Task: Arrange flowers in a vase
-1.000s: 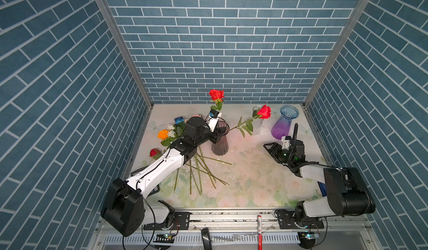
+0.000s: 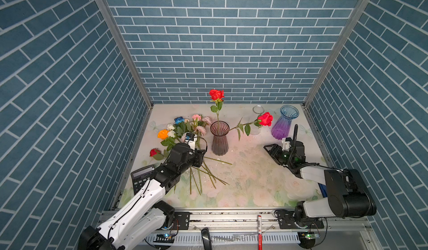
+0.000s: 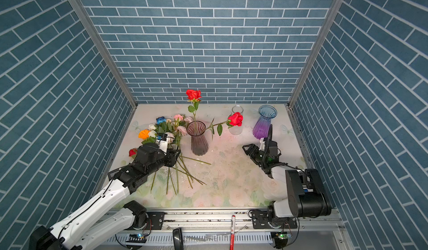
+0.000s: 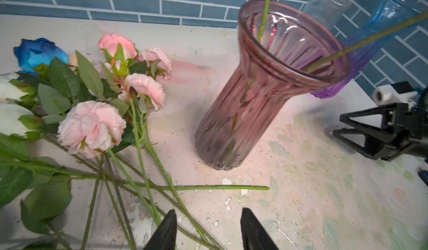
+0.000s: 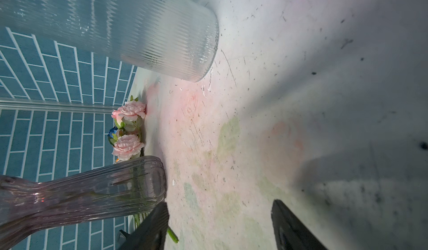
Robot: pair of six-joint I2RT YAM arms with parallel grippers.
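Observation:
A purple ribbed glass vase [image 2: 219, 143] stands mid-table with two red roses [image 2: 216, 95] in it, one upright, one leaning far right. Loose flowers lie left of it: pink roses [image 4: 91, 127], blue [image 4: 39, 54], white, orange [image 2: 163, 134] and a small red one, their stems crossing toward the front. My left gripper is open above these stems, in front of the vase, with nothing seen between its fingers. My right gripper is open low over the table at the right, empty, facing left toward the vase.
A clear glass vase [image 5: 133, 31] stands behind, right of the purple one, partly behind the leaning rose. A blue-purple vase [image 2: 284, 120] is at back right. The middle front right of the table [image 2: 254, 183] is clear.
My left gripper has moved down and left, away from the vase mouth to the loose stems. The leaning rose has shifted position. The right gripper looks unmoved.

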